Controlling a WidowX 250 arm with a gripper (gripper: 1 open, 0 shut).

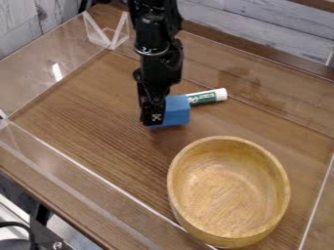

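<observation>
My black gripper [158, 109] reaches down from the top centre of the view, shut on a blue block [175, 115] at about the middle of the table. The fingers partly hide the block's left side. Just behind it and to the right, a white and green tube [210, 97] lies on its side.
A large tan round bowl [229, 190] takes up the front right. The wooden table [85, 132] is clear to the left and at the back right. Clear edging runs along the table's left side, and white boards stand behind the back edge.
</observation>
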